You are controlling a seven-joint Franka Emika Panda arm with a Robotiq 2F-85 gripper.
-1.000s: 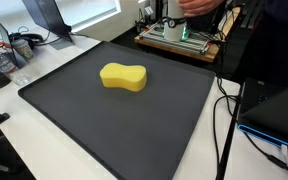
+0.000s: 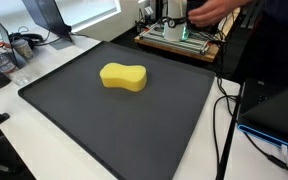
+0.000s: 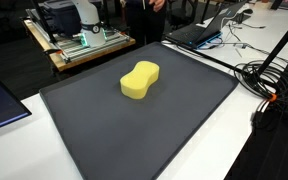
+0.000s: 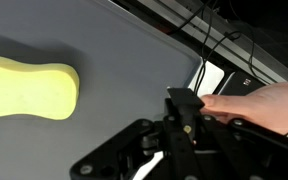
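Note:
A yellow sponge, narrower at its waist, lies on the dark grey mat, left of centre in exterior view 1 (image 2: 123,77) and toward the far side in exterior view 2 (image 3: 140,79). The wrist view shows it at the left edge (image 4: 29,88), clear of my gripper. My black fingers appear shut close together; anything between them is too dark to make out. A person's hand (image 4: 249,107) is right beside the fingertips. Neither exterior view shows the gripper clearly.
Around the sponge the dark mat (image 2: 124,120) is bare. Black cables (image 3: 262,85) and a laptop (image 3: 202,30) lie past its edge. In exterior view 1 the person's hand (image 2: 214,12) reaches in at the top, above a wooden-edged shelf (image 2: 169,43).
In exterior view 1 the person's hand has shifted slightly right and down at the top edge. The sponge and mat have stayed put.

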